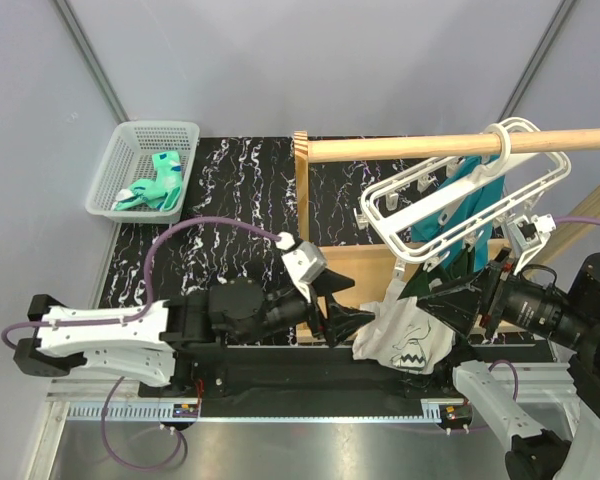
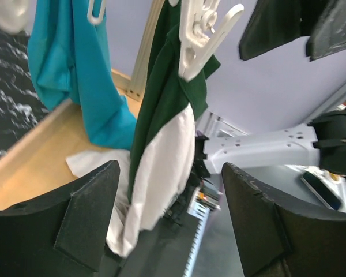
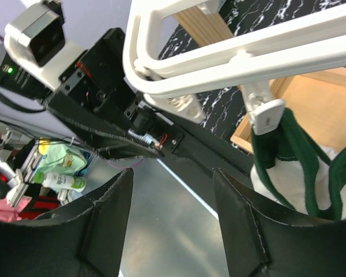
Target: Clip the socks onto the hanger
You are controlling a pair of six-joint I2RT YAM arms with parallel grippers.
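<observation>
A white clip hanger (image 1: pixel 440 200) hangs from a wooden bar, with teal socks (image 1: pixel 465 215) and a green-and-white sock (image 1: pixel 405 340) hanging below it. My left gripper (image 1: pixel 335 305) stands open just left of the white sock; in the left wrist view its fingers (image 2: pixel 63 231) frame that sock, with a white clip (image 2: pixel 193 57) above. My right gripper (image 1: pixel 465 300) is at the hanger's front right, its fingers apart with nothing seen between them; in the right wrist view a clip (image 3: pixel 265 115) with green fabric under it is ahead of it.
A wooden rack (image 1: pixel 410 147) with a base tray (image 1: pixel 345 270) holds the hanger. A white basket (image 1: pixel 115 170) with mint socks stands at the back left. The dark marble surface between basket and rack is clear.
</observation>
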